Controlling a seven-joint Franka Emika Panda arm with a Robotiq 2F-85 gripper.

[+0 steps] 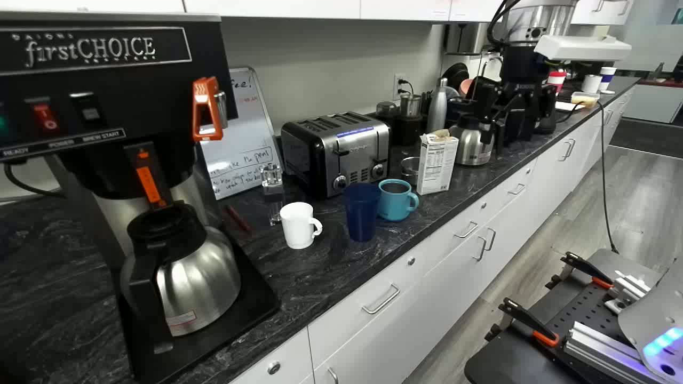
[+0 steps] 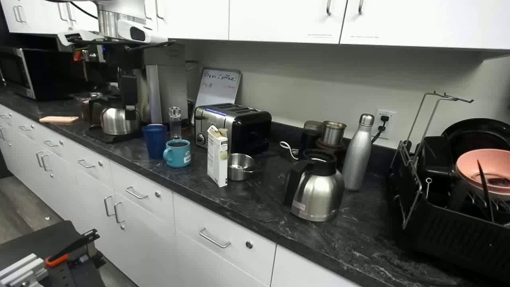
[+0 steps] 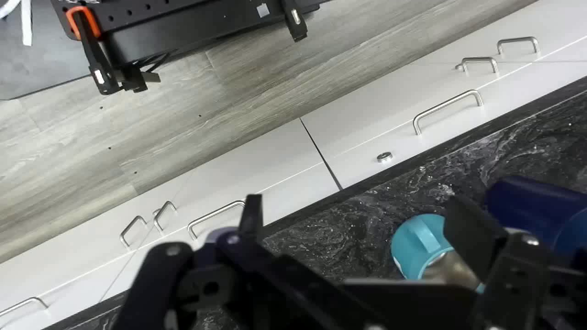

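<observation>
My gripper is open in the wrist view, its dark fingers wide apart with nothing held between them. Beyond the right finger [image 3: 472,233] lies part of a teal mug [image 3: 415,239], with a dark blue cup [image 3: 531,211] farther right. In the first exterior view the teal mug [image 1: 398,199] and blue cup [image 1: 362,214] stand upright side by side; a white mug [image 1: 296,224] is to their left. The second exterior view shows the blue cup [image 2: 155,141] and teal mug [image 2: 177,154] again. The arm [image 1: 534,35] hangs over the counter.
Behind the cups is a toaster [image 1: 336,153]. A carton [image 1: 438,165], a small steel pot [image 2: 240,167] and a carafe [image 2: 318,191] stand along the counter. Left is a coffee maker [image 1: 109,96]; a dish rack [image 2: 444,239] is at the right. The front counter edge is mostly clear.
</observation>
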